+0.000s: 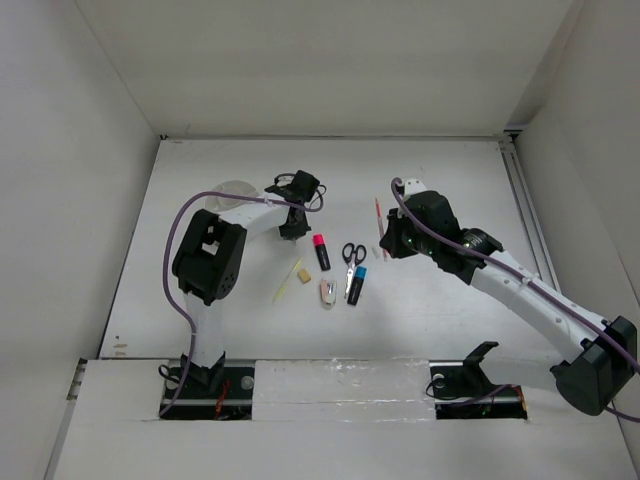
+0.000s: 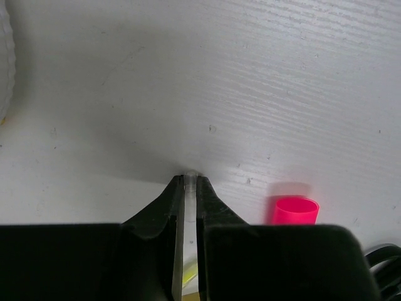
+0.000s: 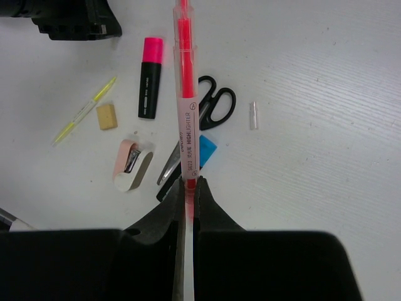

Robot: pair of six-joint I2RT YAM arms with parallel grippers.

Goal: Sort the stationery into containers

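Observation:
My left gripper is down at the white table, shut on a small clear cap (image 2: 190,194) whose top end shows between the fingertips. My right gripper is shut on a pink highlighter pen (image 3: 188,128), held lengthwise above the table. A second clear cap (image 3: 254,115) lies loose on the table. Beside it are the black scissors (image 3: 218,108), a pink-capped marker (image 3: 149,80), a blue-capped marker (image 3: 207,149), a yellow highlighter (image 3: 84,111), a tan eraser (image 3: 106,116) and a pink-and-white stapler-like piece (image 3: 133,166).
A round white container (image 1: 236,188) stands at the back left, partly behind the left arm; its ridged wall (image 2: 6,59) edges into the left wrist view. The table (image 1: 450,310) is otherwise bare at front right, and its back strip is clear.

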